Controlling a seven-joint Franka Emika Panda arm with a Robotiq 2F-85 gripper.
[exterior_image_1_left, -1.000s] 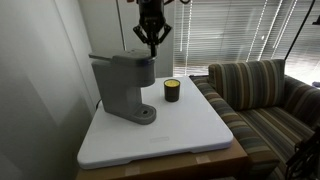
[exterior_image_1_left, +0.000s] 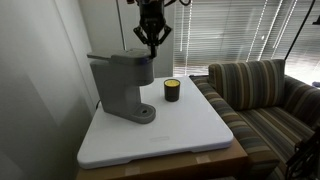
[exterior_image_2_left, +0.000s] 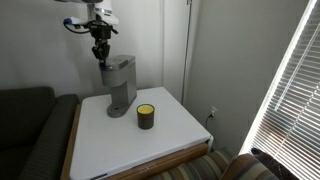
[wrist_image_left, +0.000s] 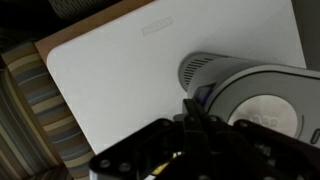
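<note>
A grey single-cup coffee maker (exterior_image_1_left: 122, 85) stands upright on the white table; exterior view 2 also shows the coffee maker (exterior_image_2_left: 121, 85). My gripper (exterior_image_1_left: 153, 52) points down at the front upper edge of its head, very close to it; whether they touch, I cannot tell. In the wrist view the gripper has its fingertips together beside the machine's round top (wrist_image_left: 265, 112), with nothing visible between them. A dark mug with a yellow inside (exterior_image_1_left: 172, 90) sits apart from the machine, towards the sofa side. The gripper mostly hides this mug in the wrist view.
The white tabletop (exterior_image_2_left: 178, 136) has free room around the mug and in front of the machine. A striped sofa (exterior_image_1_left: 247, 88) adjoins the table on one side. Window blinds (exterior_image_1_left: 225, 35) hang behind it, and a plain wall stands behind the coffee maker.
</note>
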